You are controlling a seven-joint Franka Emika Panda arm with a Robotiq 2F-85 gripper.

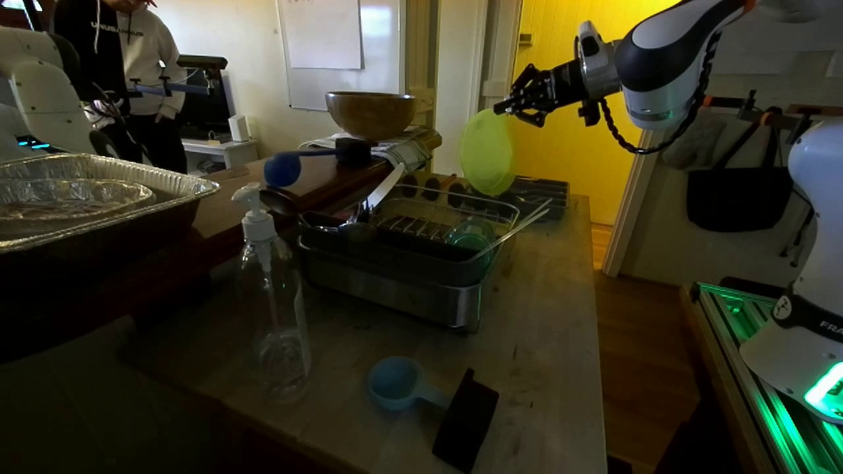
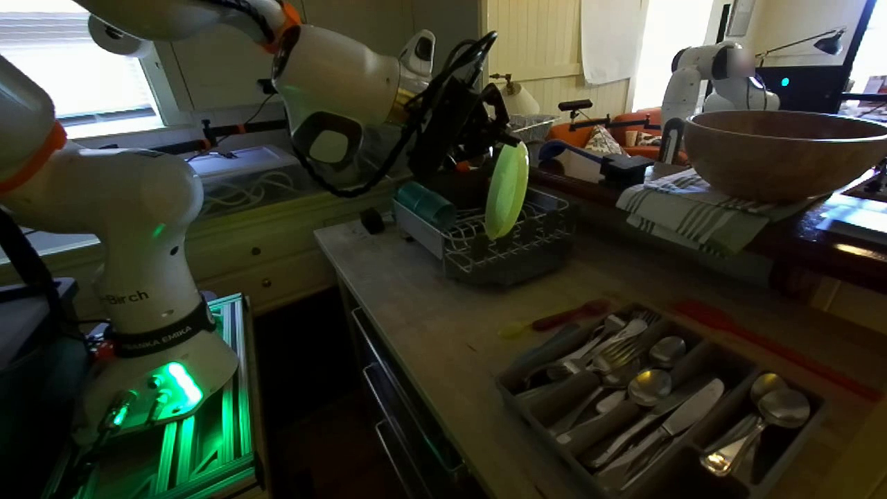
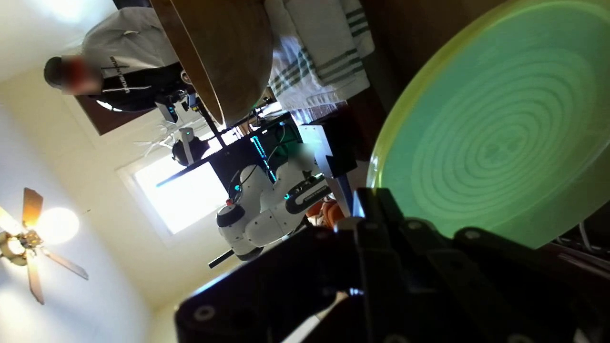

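Note:
A thin yellow-green plate hangs on edge in the air, with my gripper shut on its upper rim. In the wrist view the plate fills the right side, its ringed face showing, and the gripper's dark fingers meet its near edge. Below is the dish rack; exterior view 2 shows the plate hanging in front of or over the rack's wires. Whether its lower edge touches the wires cannot be told. A teal cup lies in the rack.
A cutlery tray full of silverware lies at one end of the counter. A pump bottle and a blue scoop stand at the other. On the raised ledge sit a wooden bowl and a blue ladle. Red utensils lie on the counter between the rack and the cutlery tray.

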